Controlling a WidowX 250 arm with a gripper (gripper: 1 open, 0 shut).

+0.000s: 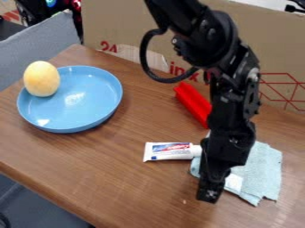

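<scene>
My black gripper (210, 178) is low over the left part of a folded light-blue cloth (259, 169), its fingertips at the cloth's left edge; whether it is open or shut, or holds any cloth, is unclear. A white toothpaste tube (167, 150) lies just left of it, its cap end near or behind the gripper.
A blue plate (78, 107) is at upper left, with a yellow egg-shaped object (41, 78) on its rim. A red object (191, 101) lies behind the tube. Cardboard (143, 44) stands along the back. The front-left tabletop is clear.
</scene>
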